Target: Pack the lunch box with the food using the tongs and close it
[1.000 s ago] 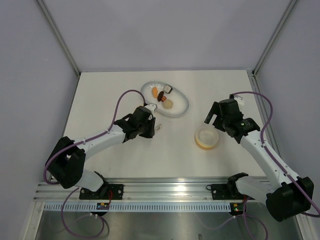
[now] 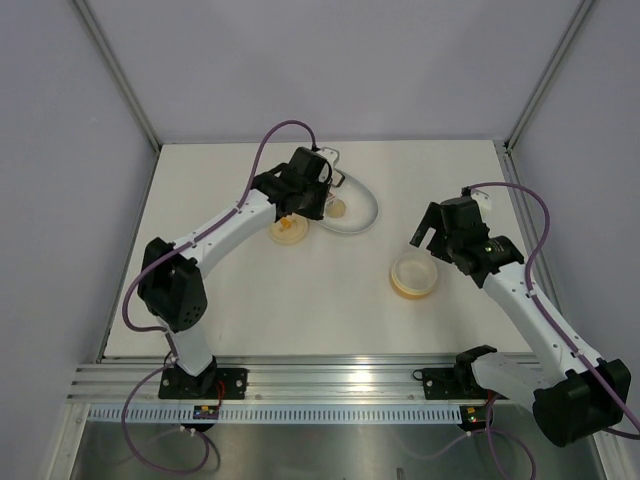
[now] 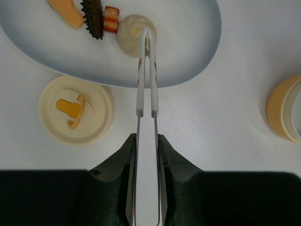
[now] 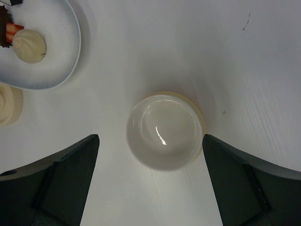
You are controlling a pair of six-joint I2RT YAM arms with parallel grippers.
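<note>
My left gripper holds white tongs [image 3: 140,94] between its fingers, their tips over a cream dumpling [image 3: 127,40] on the oval plate [image 2: 355,215]. Beside the dumpling lie a red-and-white striped piece [image 3: 111,19], a dark spiky piece [image 3: 93,23] and an orange piece [image 3: 66,10]. My right gripper stands open above a white bowl [image 4: 162,132] with a yellow rim, empty between its fingers.
A round cream item [image 3: 51,110] with an orange piece [image 3: 70,108] on it lies just front-left of the plate. The table [image 2: 300,310] is clear at the front and back right.
My left arm has moved forward over the plate with the tongs, now hiding much of the plate's left side in the top view. The right arm has barely moved.
</note>
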